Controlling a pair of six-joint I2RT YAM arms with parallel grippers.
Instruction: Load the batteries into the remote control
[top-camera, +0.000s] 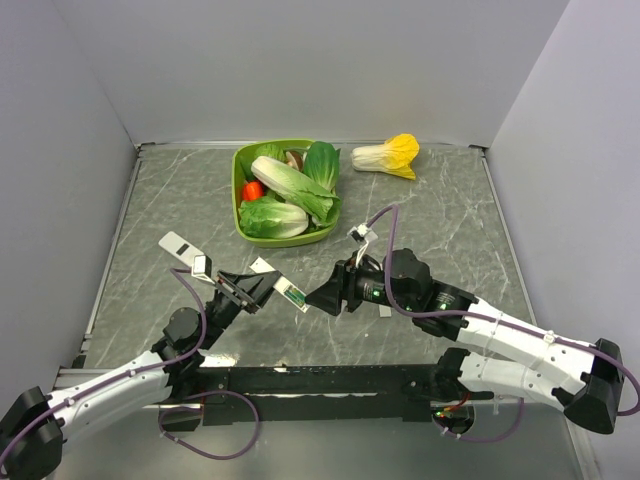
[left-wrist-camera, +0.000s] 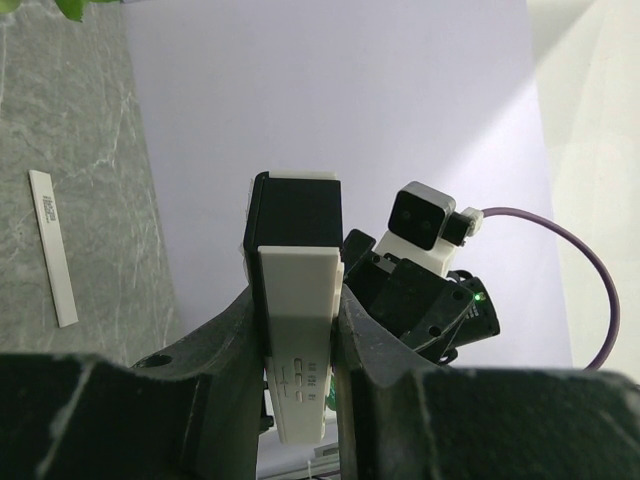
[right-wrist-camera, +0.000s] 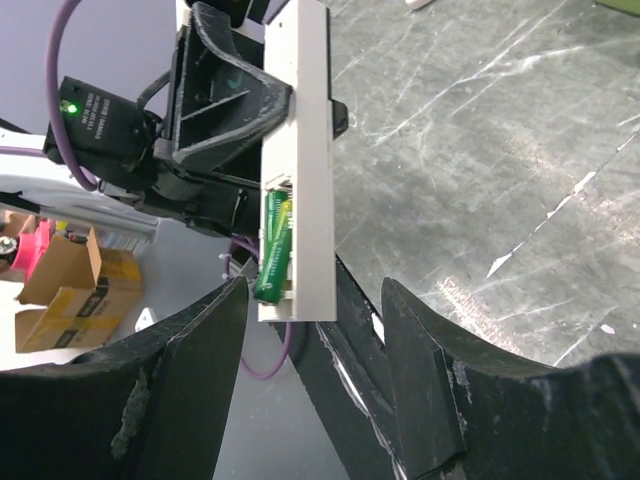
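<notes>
My left gripper (top-camera: 262, 287) is shut on a white remote control (top-camera: 290, 291), holding it tilted above the table. Seen in the right wrist view, the remote's open compartment shows green batteries (right-wrist-camera: 276, 250) lying side by side, one at a slant to the other. The right gripper is part open at that end, its two fingers (right-wrist-camera: 213, 345) apart, with the remote's end ahead of and between them in the view. No battery shows in its grasp. From the left wrist, the remote's button face (left-wrist-camera: 300, 375) is visible between the left fingers.
A green basket of vegetables (top-camera: 240, 215) stands at the back, a yellow-leaved cabbage (top-camera: 388, 157) to its right. Another white device (top-camera: 181, 248) lies at the left. A flat white strip (left-wrist-camera: 52, 245) rests on the table. Clear tabletop (top-camera: 445, 215) lies at the right.
</notes>
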